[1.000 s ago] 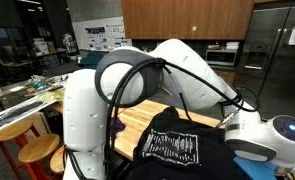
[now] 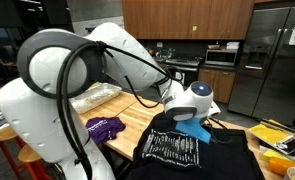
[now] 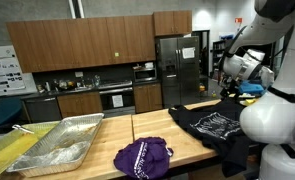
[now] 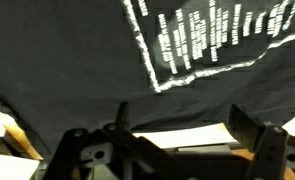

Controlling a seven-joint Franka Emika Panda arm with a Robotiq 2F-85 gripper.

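A black cloth with a white printed pattern lies spread over the table; its dark fabric [image 4: 67, 60] fills most of the wrist view, and the print [image 2: 170, 149] shows in exterior view 1. In exterior view 2 the cloth [image 3: 209, 122] reaches the table's right part. My gripper is open above the cloth, its two dark fingers wide apart at the bottom of the wrist view with nothing gripped between them. Both exterior views leave the fingertips hard to make out near the blue part of the wrist.
A purple cloth [image 3: 144, 158] lies bunched on the table, apart from the black one. Beyond it stands a large shallow tray [image 3: 63, 146]. Yellow items [image 2: 271, 135] and a yellow bowl [image 2: 282, 163] are at the right. Bare wood [image 2: 132, 110] shows between tray and black cloth.
In exterior view 1 the arm has swung left and away from the right side, to over the black cloth. The cloth looks unchanged.
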